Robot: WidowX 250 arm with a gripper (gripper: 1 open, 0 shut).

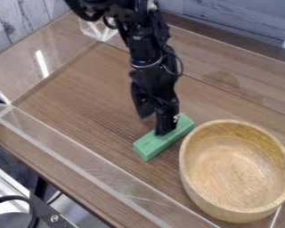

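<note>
The black arm reaches down from the top centre to the wooden table, its gripper [159,116] open at the upper part of a green rectangular block [150,147]. The block lies diagonally, just left of a large beige bowl [234,178]. The fingertips are low at the block; whether they touch it is hard to tell.
The wooden table [74,107] is clear to the left. Clear plastic edging runs along the left side, with dark cables at the bottom left. A pale panelled wall stands at the back.
</note>
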